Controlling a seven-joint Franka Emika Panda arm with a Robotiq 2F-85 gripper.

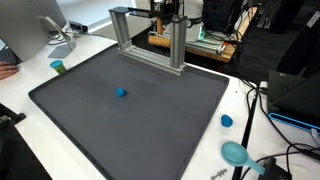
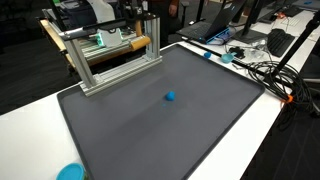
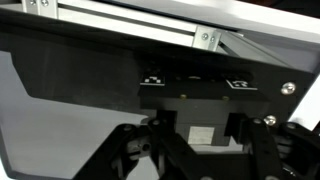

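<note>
My gripper is in the lower middle of the wrist view, its black fingers [image 3: 236, 130] closed on a grey-brown block [image 3: 202, 110]. A paler square shows low on that block. Just beyond it a dark bar with small white marks lies along a long black panel [image 3: 90, 72]; whether the bar belongs to the held block, I cannot tell. In both exterior views the arm's end is by the top of the silver frame [image 1: 150, 55], too small and dark there to make out the grip.
A small blue piece [image 2: 170, 96] lies on the grey board [image 2: 130, 130]. Beside the board are a blue-topped cup [image 1: 58, 67], a blue disc [image 1: 227, 121] and a turquoise dish [image 1: 236, 154]. Most of the board is bare. Cables [image 2: 285, 75] run along its far right side.
</note>
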